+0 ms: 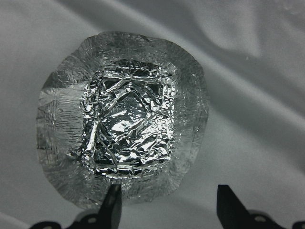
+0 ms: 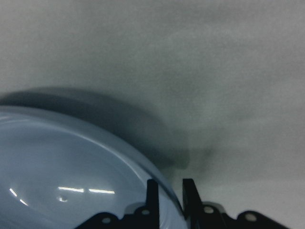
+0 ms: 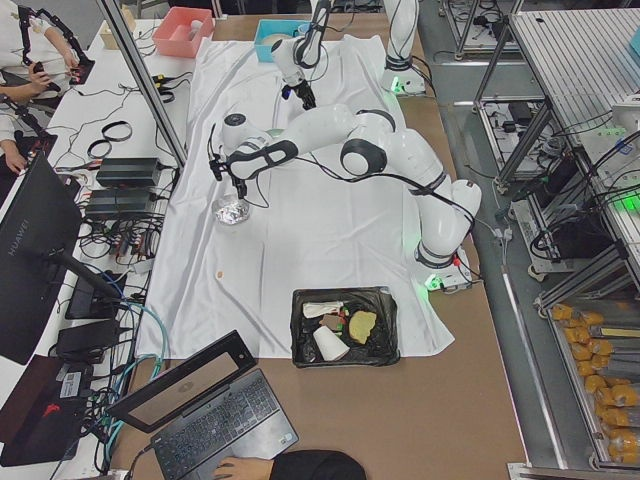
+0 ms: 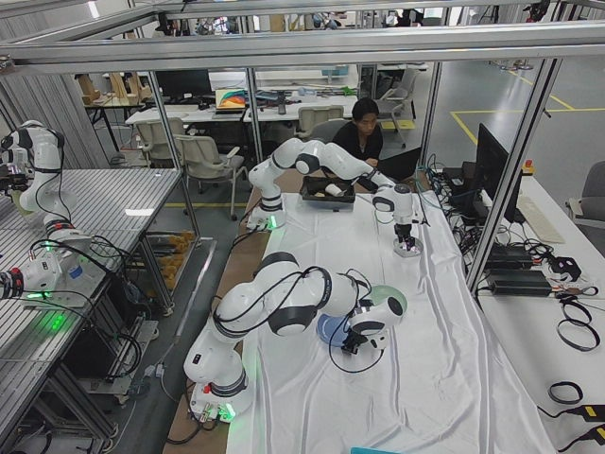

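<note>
A crinkled round foil dish [image 1: 124, 124] lies on the white cloth. My left gripper hangs just above it, open, with nothing between its fingers; the dish [image 3: 231, 210] also shows in the camera left view. My right gripper is at a blue-grey bowl [image 2: 71, 167], one finger inside and one outside its rim; whether it is shut on the rim is unclear. In the camera right view a green round dish [image 4: 388, 298] stands beside that blue bowl [image 4: 331, 331].
A black tray [image 3: 344, 350] with food items lies at the cloth's near end. A blue bin [image 3: 280, 28] is at the far end. A laptop [image 3: 220, 420] sits on the brown table edge, with a person's hand by it. The cloth's middle is largely clear.
</note>
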